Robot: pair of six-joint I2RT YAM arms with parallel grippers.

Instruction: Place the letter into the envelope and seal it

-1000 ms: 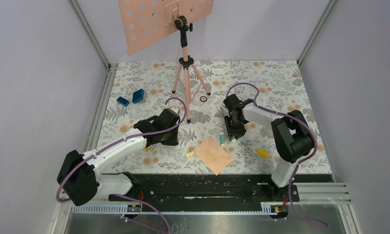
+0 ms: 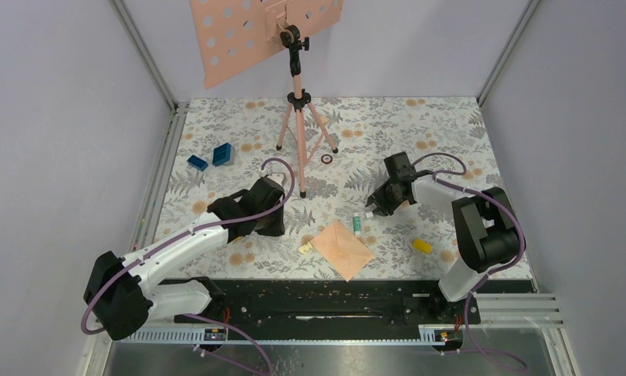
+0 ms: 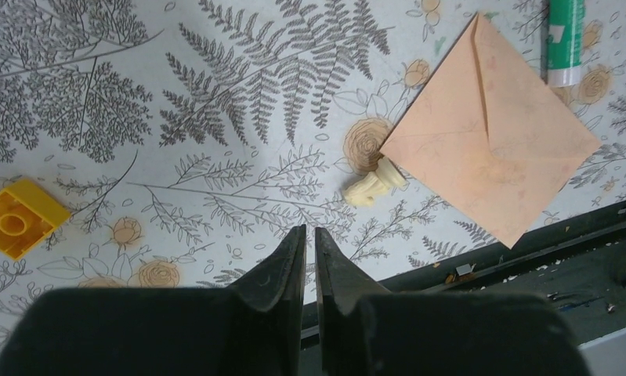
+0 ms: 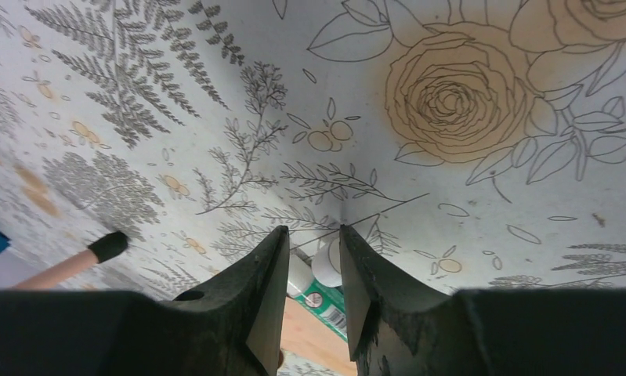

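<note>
A peach envelope (image 2: 342, 249) lies at the front middle, flap side up; in the left wrist view it (image 3: 521, 164) is on the right. A green glue stick (image 2: 356, 224) lies just above it, with a small white cap (image 4: 327, 266) beside it, partly behind my right fingers. My left gripper hangs over the table left of the envelope, its fingertips slightly apart, empty. My right gripper is right of the glue stick, fingertips apart above the white cap; whether it touches the cap is unclear. I see no separate letter.
Cream piece (image 3: 372, 184) by the envelope's left corner, yellow brick (image 3: 23, 219), yellow item (image 2: 421, 246) at right, two blue containers (image 2: 222, 154) and a ring (image 2: 326, 159) at back. A peach tripod stand (image 2: 300, 133) rises at back middle.
My right gripper has moved right and turned, uncovering more table around the white cap. My left gripper has shifted slightly left. The objects on the table look largely unmoved.
</note>
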